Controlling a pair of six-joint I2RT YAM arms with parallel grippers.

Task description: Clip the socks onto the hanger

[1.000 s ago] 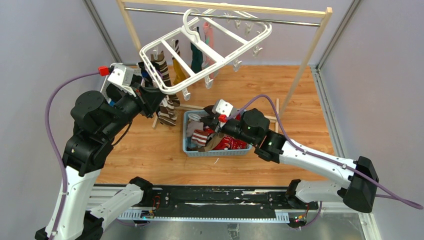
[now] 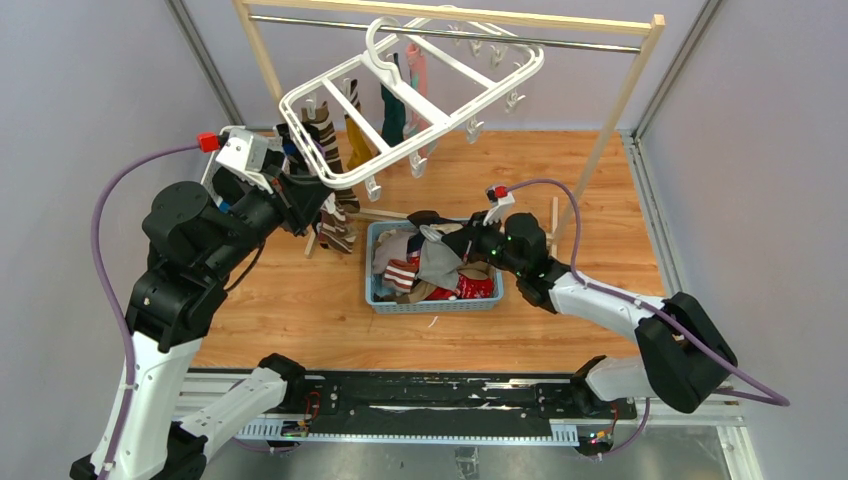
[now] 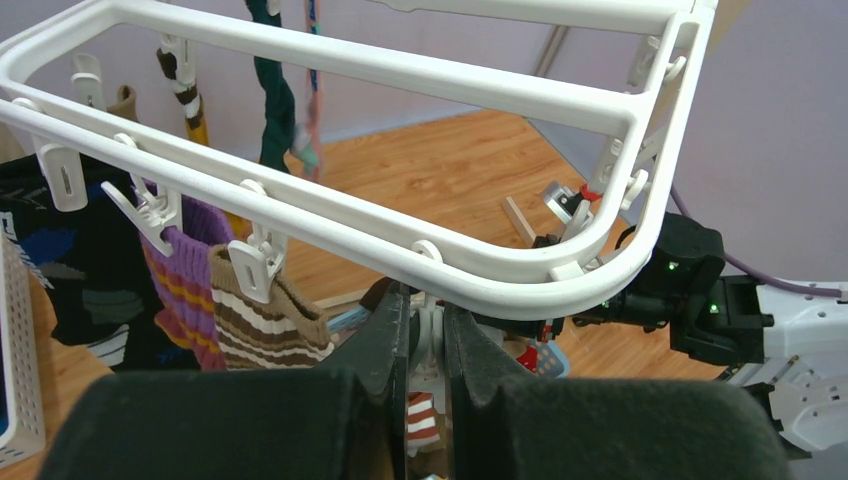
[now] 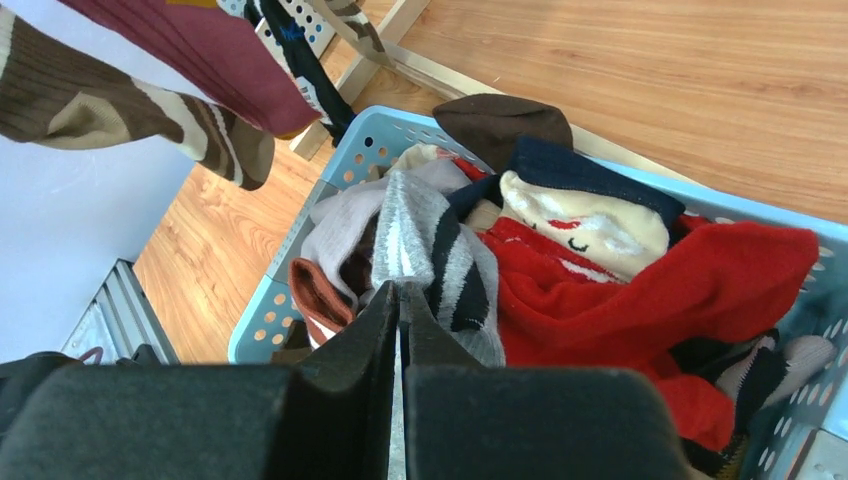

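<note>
The white hanger (image 2: pixel 410 95) hangs from the rail with socks clipped along its left and far sides. Below its near corner my left gripper is shut on a white clip (image 3: pixel 430 330), no sock between that clip's jaws that I can see. My right gripper is low over the basket, shut on a grey sock with black stripes (image 4: pixel 408 225). This sock lies across the pile, and grey cloth also shows in the slit between the fingers.
Mixed socks fill the blue basket (image 2: pixel 432 307), among them a red one (image 4: pixel 600 300). A striped brown sock (image 3: pixel 265 320) and a purple sock (image 3: pixel 185 265) hang beside the left gripper. Bare clips line the hanger's right side. The front floor is clear.
The right gripper has come down to the right over the basket, and the grey striped sock now lies on the pile. The left arm stayed put.
</note>
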